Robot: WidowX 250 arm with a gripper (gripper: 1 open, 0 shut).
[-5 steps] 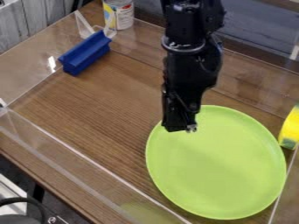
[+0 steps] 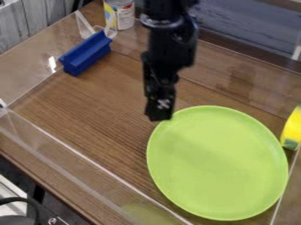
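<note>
My black gripper (image 2: pixel 159 105) hangs over the wooden table, just above and left of the back rim of a large green plate (image 2: pixel 216 163); it is blurred, open, with nothing seen between its fingers. A blue block-like object (image 2: pixel 84 54) lies at the back left.
A can (image 2: pixel 119 12) stands at the back beside the arm. A yellow object (image 2: pixel 293 128) is at the right edge by the plate. The wooden table (image 2: pixel 88 123) is clear at middle left, with clear edging along the front left.
My gripper has moved leftward and up in the view, away from over the plate's back part. The objects on the table have not moved.
</note>
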